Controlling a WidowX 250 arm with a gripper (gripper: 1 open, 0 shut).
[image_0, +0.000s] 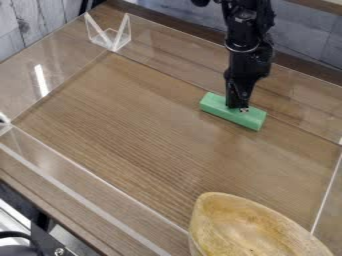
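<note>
A flat, bright green block (219, 106) lies on the wooden table toward the right. My black gripper (238, 104) reaches down from the top of the view onto the middle of the block, its tips at the top face. The fingers look close together, with nothing visible held between them; exact contact with the block is hard to tell.
A large pale yellow bowl (251, 228) sits at the front right. A clear plastic corner piece stands at the back left. The table's middle and left (120, 120) are bare.
</note>
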